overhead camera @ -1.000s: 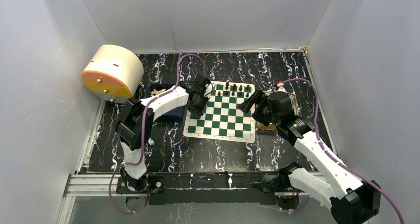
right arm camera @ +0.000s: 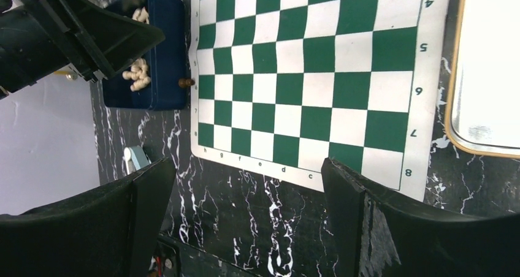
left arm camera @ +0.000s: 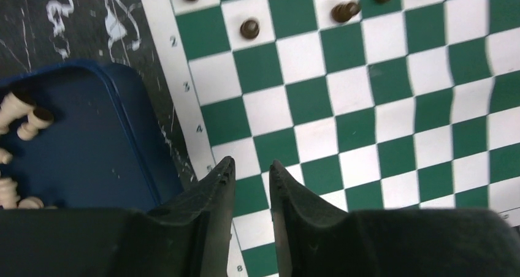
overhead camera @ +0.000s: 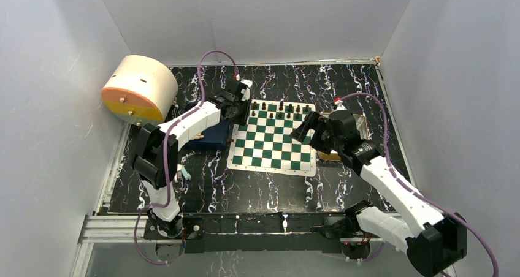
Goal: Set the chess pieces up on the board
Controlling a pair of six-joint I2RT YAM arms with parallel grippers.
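Note:
The green-and-white chessboard (overhead camera: 270,148) lies mid-table, with several dark brown pieces standing along its far side. A brown pawn (left arm camera: 249,29) stands on the near one of these rows, at the board's left. One brown piece (right arm camera: 186,83) is at the board's left edge, beside the blue tray (right arm camera: 171,93). Cream pieces (right arm camera: 138,75) lie loose in that tray. Over the board's left edge, my left gripper is open with a narrow, empty gap. My right gripper stands wide open over the right side, holding nothing.
A shallow tan-rimmed tray (right arm camera: 455,99) sits right of the board, partly under my right arm. A cream rounded container (overhead camera: 141,90) stands at the back left. The near half of the board and the table's front are clear.
My left arm has swung left and back from over the board, uncovering pieces at the far left and one at the left edge. My right gripper has shifted slightly left.

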